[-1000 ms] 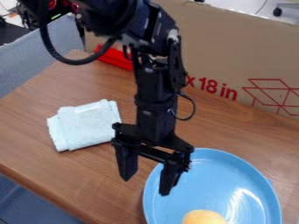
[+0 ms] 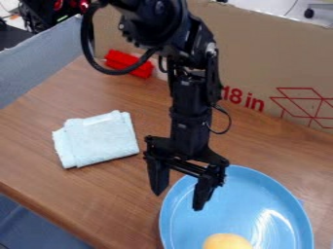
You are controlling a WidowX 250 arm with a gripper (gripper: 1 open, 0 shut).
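My black gripper (image 2: 178, 195) hangs in the middle of the camera view, fingers spread open and pointing down, over the upper left rim of a blue plate (image 2: 267, 219). I see nothing between the fingers. A pale yellow round object (image 2: 227, 242) lies on the plate at the bottom edge of the view. A folded light cloth (image 2: 95, 140) lies on the wooden table to the left of the gripper, apart from it.
A cardboard box (image 2: 274, 68) stands along the back of the table (image 2: 53, 185). A red object (image 2: 128, 63) lies in front of it, behind the arm. Bare table shows around the cloth and at the left.
The arm has shifted slightly right over the last second, so the gripper sits more over the plate's rim. The plate and cloth have not moved.
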